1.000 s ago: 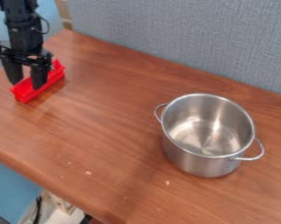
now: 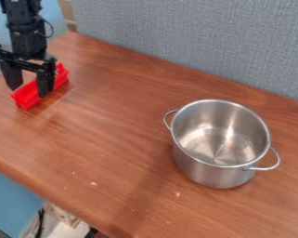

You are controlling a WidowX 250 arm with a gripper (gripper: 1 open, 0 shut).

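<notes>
My black gripper (image 2: 27, 76) is low at the upper left of the wooden table, over a red rectangular block or tray (image 2: 27, 97). Its fingers straddle or overlap the red object, but whether they grip it cannot be told from this view. A steel pot (image 2: 221, 144) with two side handles stands empty on the right half of the table.
The table (image 2: 114, 139) is clear between the red object and the pot. A grey padded wall (image 2: 200, 42) runs along the back. The table's front-left edge drops to a blue floor (image 2: 15, 200).
</notes>
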